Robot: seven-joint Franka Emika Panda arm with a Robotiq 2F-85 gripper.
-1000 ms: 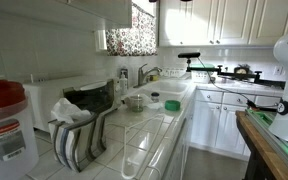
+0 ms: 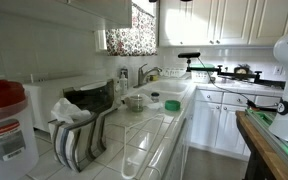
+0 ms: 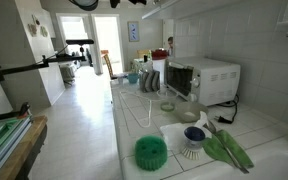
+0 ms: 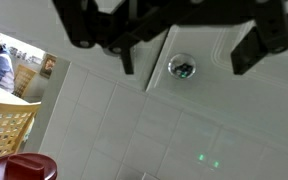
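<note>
In the wrist view my gripper is open, its two dark fingers [image 4: 127, 55] spread wide with nothing held between them. Beyond the gap is a white cabinet door [image 4: 224, 100] with a clear round knob [image 4: 182, 66]. The knob lies between the fingers as seen from the wrist; whether they touch it cannot be told. In the second exterior view the dark arm [image 3: 81, 5] is high up, near the white upper cabinets [image 3: 189, 8]. The first exterior view hardly shows the gripper, at its top edge.
Below, the counter holds a dish rack [image 2: 79, 140], a red-lidded container [image 2: 8, 125], a green-rimmed bowl [image 2: 172, 105], a green round container [image 3: 151, 152], a brush [image 3: 194, 140] and green leaf-shaped pieces [image 3: 227, 150]. A white toaster oven [image 3: 202, 80] stands against the wall.
</note>
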